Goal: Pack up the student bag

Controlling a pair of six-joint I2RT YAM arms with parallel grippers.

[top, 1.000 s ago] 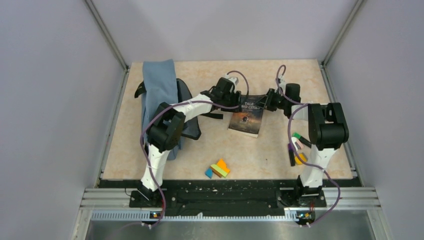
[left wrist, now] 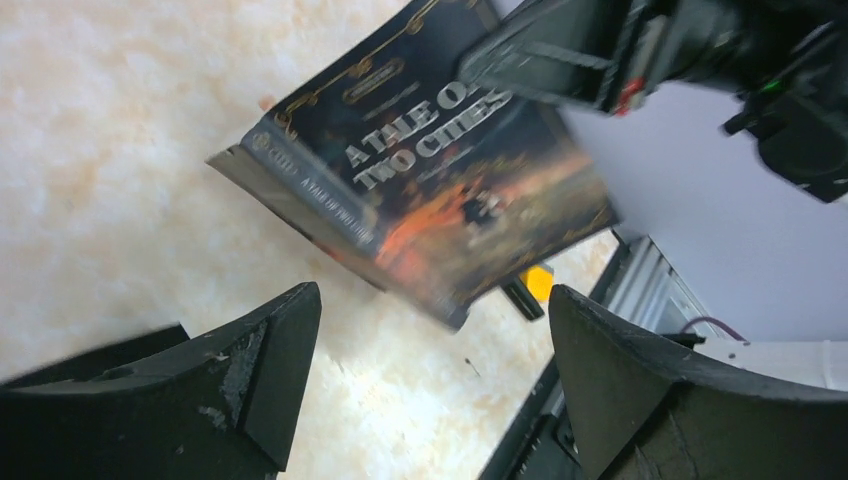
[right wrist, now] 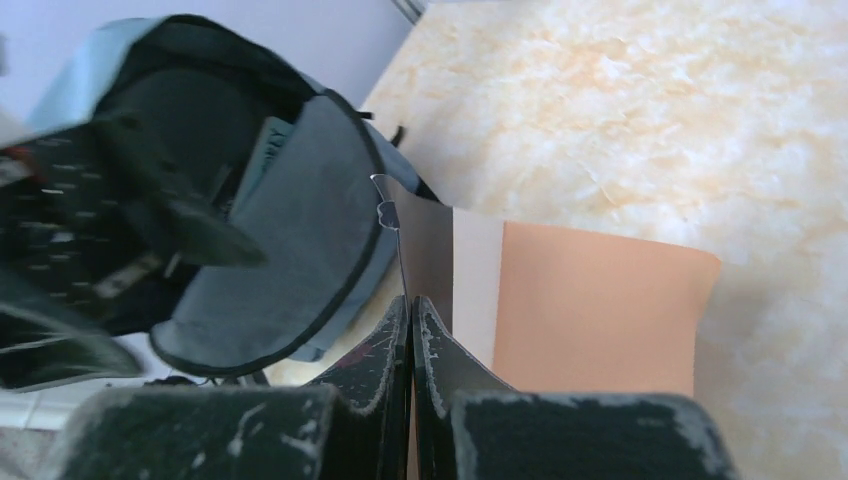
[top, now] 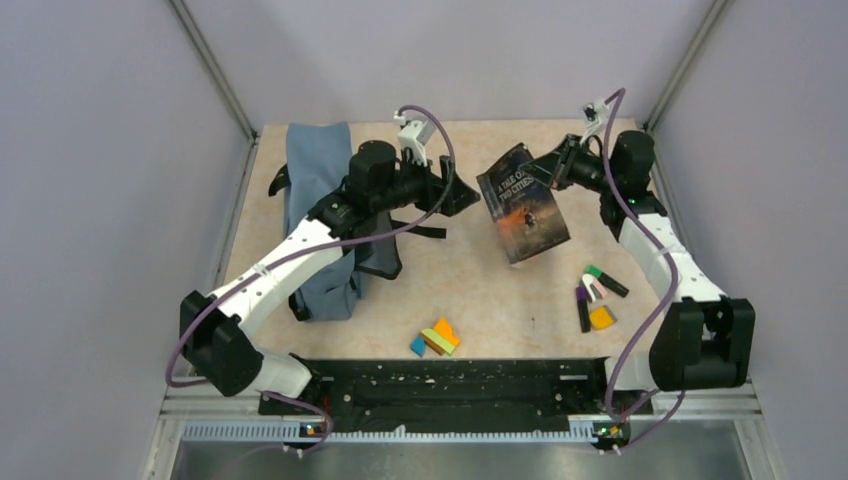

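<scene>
The dark book "A Tale of Two Cities" (top: 527, 218) hangs tilted above the table's right half, its lower part away from the gripper. My right gripper (top: 538, 172) is shut on it near the upper edge; the right wrist view shows the thin front cover (right wrist: 402, 255) running between the fingertips, with an orange page (right wrist: 605, 300) beside it. Left of the book, my left gripper (top: 462, 192) stands open and empty; its fingers (left wrist: 275, 370) are apart in the left wrist view. The blue-grey bag (top: 318, 175) lies at left, partly hidden by the left arm, its mouth (right wrist: 215, 115) gaping.
Several small items lie at the right front, including a green-capped marker (top: 607, 281), a purple-capped marker (top: 583, 310) and a yellow piece (top: 602, 317). Coloured blocks (top: 438, 337) sit at the front middle. A black strap (top: 425, 231) reaches out from the bag. Mid-table is clear.
My right gripper has risen to the right with the book, which was lying on the table and is now tilted up. My left gripper has come off the book's left edge and moved up and leftward.
</scene>
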